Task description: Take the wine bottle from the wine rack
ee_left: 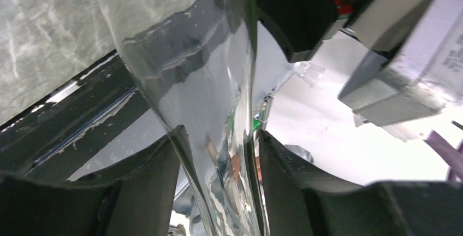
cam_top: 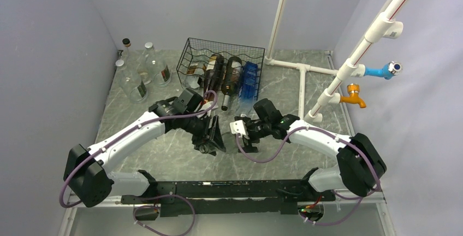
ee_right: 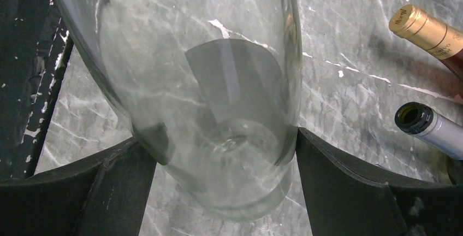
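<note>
A clear glass bottle [ee_left: 202,83] lies between the fingers of my left gripper in the left wrist view; whether they grip it is unclear. In the right wrist view clear glass [ee_right: 218,99] fills the space between the fingers of my open right gripper. In the top view both grippers meet at the middle front, below the wire wine rack [cam_top: 191,43]. The rack holds several bottles, among them a dark bottle [cam_top: 232,77] and a blue bottle [cam_top: 249,80].
Several clear bottles [cam_top: 132,87] stand at the back left. White pipes [cam_top: 302,94] with blue [cam_top: 377,71] and orange [cam_top: 352,98] taps occupy the right side. Grey marble surface shows at front left and front right.
</note>
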